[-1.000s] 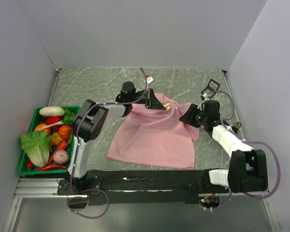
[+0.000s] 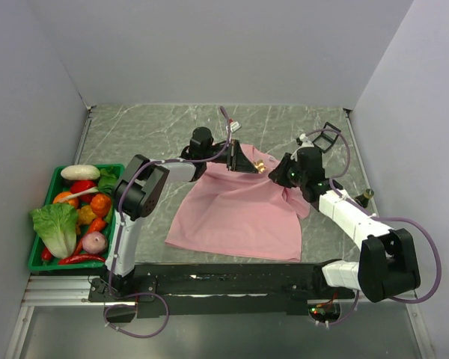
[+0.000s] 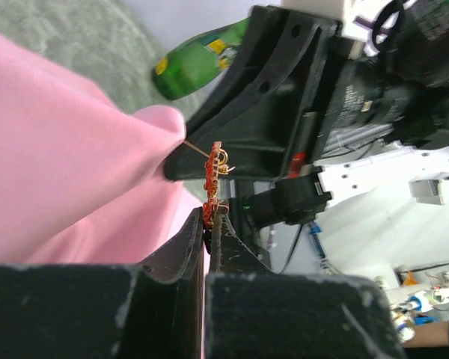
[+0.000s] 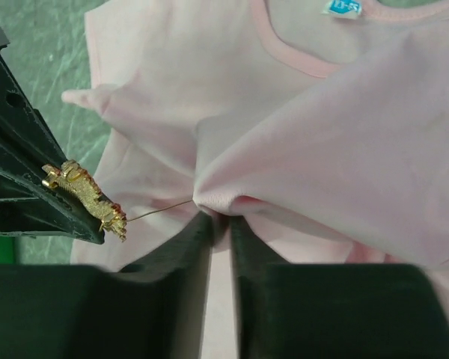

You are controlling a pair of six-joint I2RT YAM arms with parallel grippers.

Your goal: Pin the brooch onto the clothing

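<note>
My left gripper is shut on the gold brooch, seen edge-on in the left wrist view. The brooch's thin pin runs right into a fold of the pink clothing. My right gripper is at that fold, its fingers close around or against the cloth where the pin reaches it; they are blurred in the right wrist view, so whether they are shut on it is unclear. Where exactly the pin's tip lies is hidden.
A green crate of vegetables stands at the left. A green bottle is at the right of the table, and a black open case lies at the back right. The back of the table is mostly clear.
My right gripper has moved left towards the brooch and pin. The left gripper with the brooch has barely moved.
</note>
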